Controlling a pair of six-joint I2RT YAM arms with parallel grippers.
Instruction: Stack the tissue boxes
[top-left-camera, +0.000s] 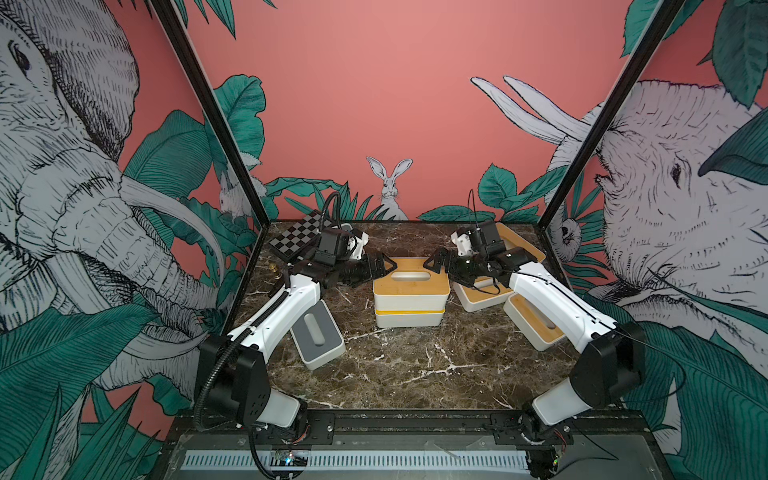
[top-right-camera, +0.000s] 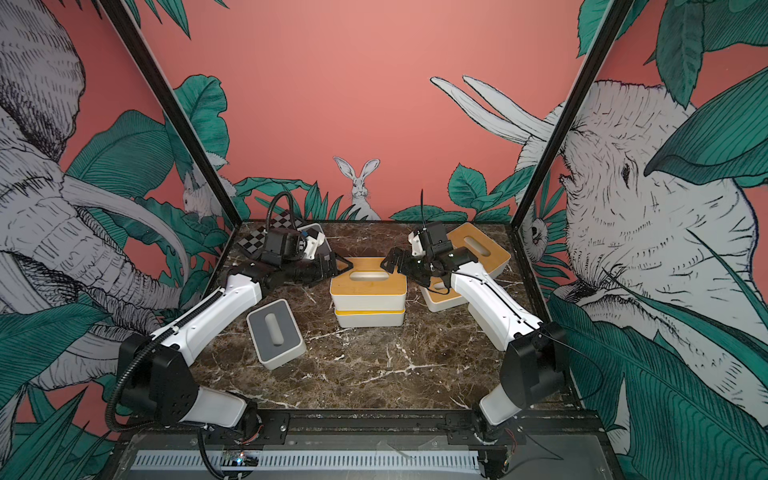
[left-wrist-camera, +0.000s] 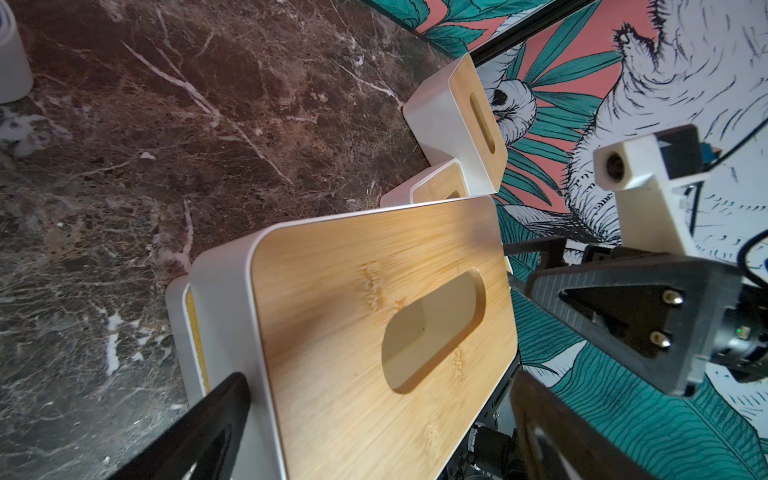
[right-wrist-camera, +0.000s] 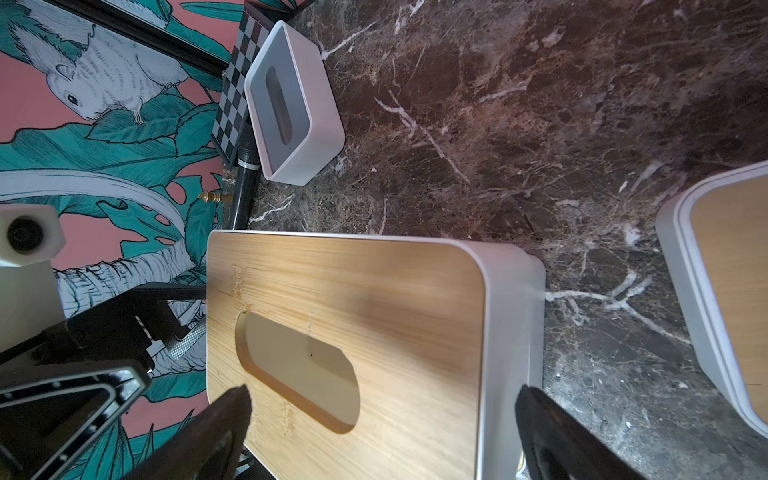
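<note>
Two tissue boxes stand stacked at the middle of the table. The upper box (top-left-camera: 410, 301), white with a bamboo lid, sits level on the lower white box (top-left-camera: 409, 320), whose yellowish rim shows between them. My left gripper (top-left-camera: 387, 265) is open at the upper box's left end; in the left wrist view its fingers (left-wrist-camera: 212, 424) stand wide apart over the lid. At the right end my right gripper (top-left-camera: 437, 261) is open too, with its fingers (right-wrist-camera: 212, 428) spread across the box's end. Contact between the fingers and the box cannot be made out.
Several bamboo-lidded boxes stand on the right, one (top-left-camera: 484, 302) close beside the stack. A grey-lidded box (top-left-camera: 317, 334) lies front left, another (right-wrist-camera: 296, 104) at the back left by a checkered board (top-left-camera: 297, 233). The table in front of the stack is clear.
</note>
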